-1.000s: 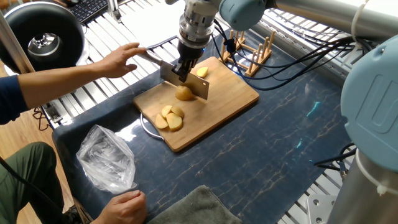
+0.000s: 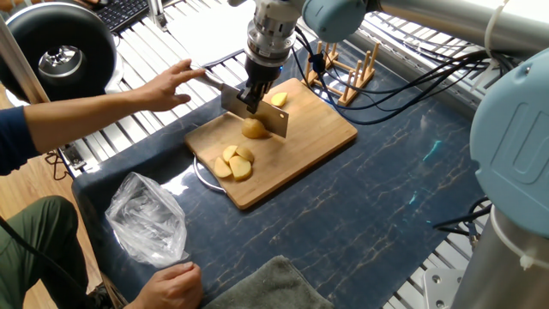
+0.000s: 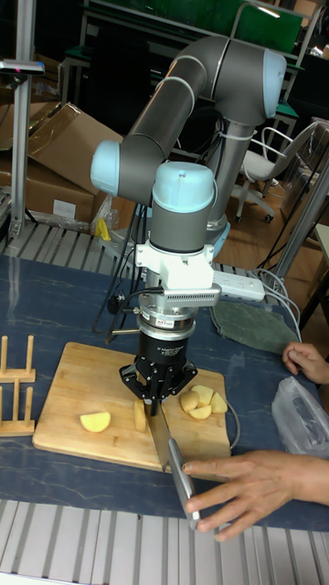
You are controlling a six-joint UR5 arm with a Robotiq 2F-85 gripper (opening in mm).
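Note:
A cleaver [image 2: 273,121] stands on edge over the wooden cutting board [image 2: 310,137], its blade next to a potato piece [image 2: 253,128]. My gripper [image 2: 251,100] points down and is shut on the upper part of the blade; its fingertips are partly hidden there. The gripper [image 3: 154,395] sits above the middle of the board, and the cleaver's handle [image 3: 182,480] sticks out towards a person's hand [image 3: 243,487], whose fingers are at it. Several cut potato pieces [image 2: 240,166] lie together on the board, and one slice [image 3: 95,421] lies apart on the other side.
A wooden peg rack [image 2: 347,86] stands behind the board, with black cables [image 2: 412,96] above it. A clear plastic bag [image 2: 146,219], a grey cloth [image 2: 268,287] and the person's other hand [image 2: 171,287] are at the front. Dark tabletop [image 2: 377,215] lies bare right of the board.
The person's fingers at the cleaver handle have shifted slightly. My arm, the cleaver and the potato pieces show no visible movement.

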